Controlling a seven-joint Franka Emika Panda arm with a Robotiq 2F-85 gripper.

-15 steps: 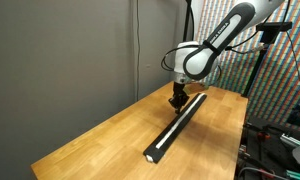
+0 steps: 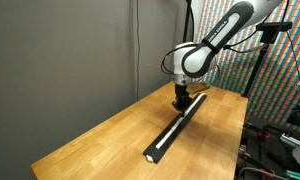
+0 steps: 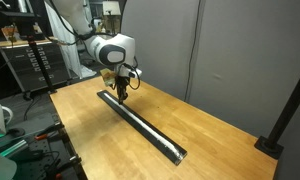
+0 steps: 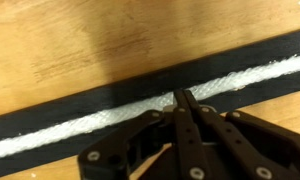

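A long black strip (image 2: 160, 147) lies flat on the wooden table, with a white rope (image 4: 78, 126) running along its middle. In the wrist view the strip crosses the picture at a slant, and the rope passes directly behind the fingertips. My gripper is shut, its fingers together over the rope. Nothing shows between them. From the outside, the gripper (image 2: 180, 104) points down at the strip's far half; the other exterior view also has the gripper (image 3: 121, 98) over that part. Whether the tips touch the rope cannot be made out.
The wooden table (image 2: 100, 145) is bare on both sides of the strip. A grey partition (image 2: 70, 70) stands along the table's back. Cables hang in loops around the arm. A dark post (image 3: 280, 110) rises beyond the table's far right.
Over the last second my gripper has shifted slightly to the right, in over the strip. The strip and rope look unmoved.
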